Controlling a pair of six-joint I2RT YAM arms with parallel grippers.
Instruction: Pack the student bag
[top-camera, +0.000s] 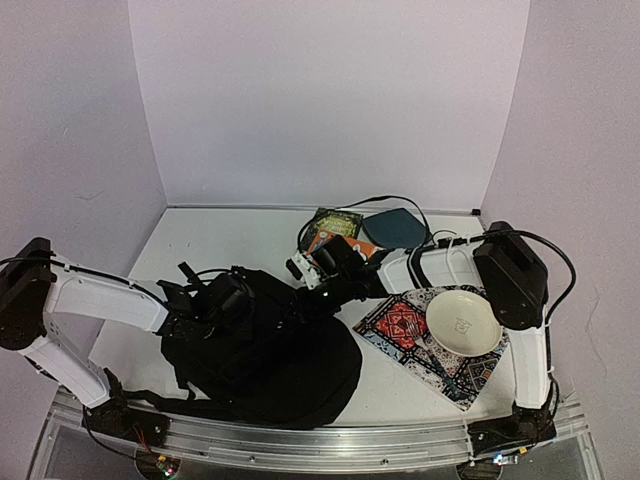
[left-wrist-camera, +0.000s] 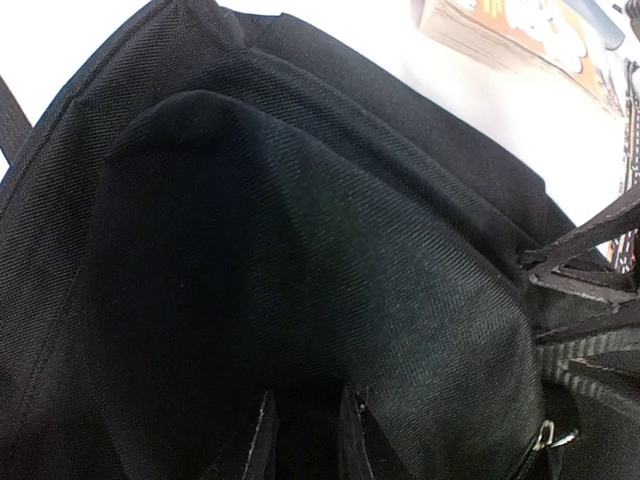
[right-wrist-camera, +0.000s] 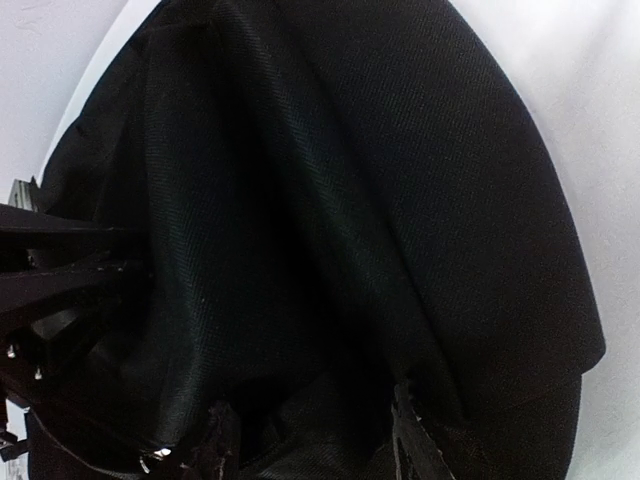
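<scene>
The black bag (top-camera: 270, 370) lies flat and rumpled on the left half of the table. My left gripper (top-camera: 245, 300) is over its upper left part. In the left wrist view this gripper has its fingertips a small gap apart, with dark fabric behind them. From the right, my right gripper (top-camera: 303, 300) reaches the bag's upper edge. Its fingers (right-wrist-camera: 412, 430) stand wide apart in the right wrist view, over folds of the bag (right-wrist-camera: 300, 200). Black on black hides whether either touches the cloth.
Right of the bag, a white plate (top-camera: 464, 322) and a fork (top-camera: 425, 345) lie on a patterned mat (top-camera: 388, 325). Behind the right arm are an orange book (top-camera: 345, 243), a green patterned book (top-camera: 335, 222) and a dark blue item (top-camera: 395, 229). Back left is clear.
</scene>
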